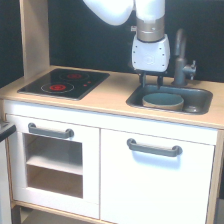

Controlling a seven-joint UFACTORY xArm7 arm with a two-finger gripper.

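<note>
A teal pot or bowl (163,102) with a light rim sits in the dark sink (199,103) at the counter's right. Straight above its left side hangs my gripper (151,80), pointing down from the white arm. Its two dark fingers stand apart, and nothing shows between them. Whether the fingertips reach the rim is too small to tell.
Behind the sink rises a dark faucet (180,62), close to the gripper's right. A black stove top (64,83) with red rings lies on the left, with bare wooden counter (112,90) between. The cabinet's dark handle (154,148) juts out below.
</note>
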